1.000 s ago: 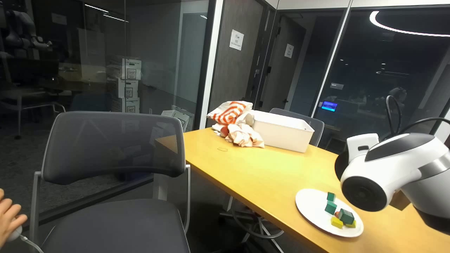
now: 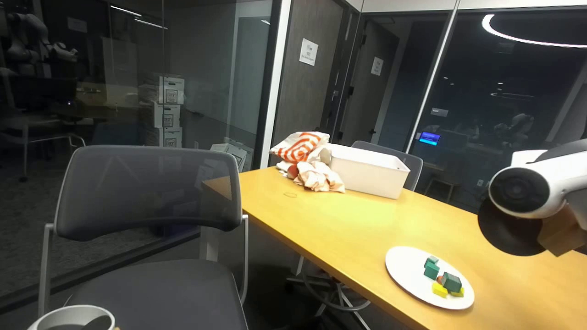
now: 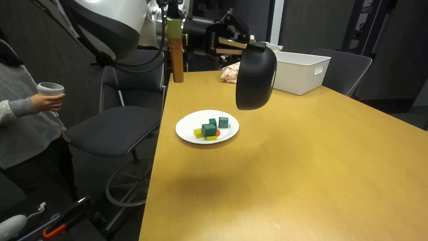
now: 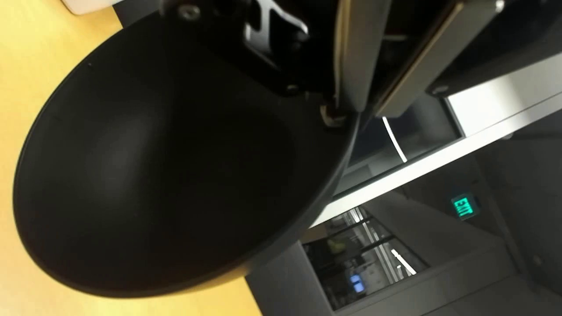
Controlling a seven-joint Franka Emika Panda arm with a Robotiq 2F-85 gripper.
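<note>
My gripper (image 3: 247, 43) is shut on the rim of a black bowl (image 3: 256, 78), which hangs tilted on its side above the table. In the wrist view the inside of the bowl (image 4: 158, 174) fills much of the picture and looks empty; its rim passes by the fingers (image 4: 361, 58). On the table below sits a white oval plate (image 3: 186, 128) carrying green blocks (image 3: 209, 129), yellow blocks (image 3: 198, 133) and a small orange piece (image 3: 217, 133). From exterior view 1 the bowl (image 2: 509, 231) shows partly behind the arm, to the right of the plate (image 2: 404, 266).
A white bin (image 2: 366, 170) stands at the table's far end, beside crumpled cloth or bags (image 2: 308, 159). The wooden table (image 3: 301, 160) is clear around its middle and right. A person holding a white handheld controller (image 3: 50, 88) stands left of the table.
The arm has swung up and to the right in exterior view 1, away from over the plate. One green block on the plate has shifted slightly. A cup now shows at lower left instead of a hand.
</note>
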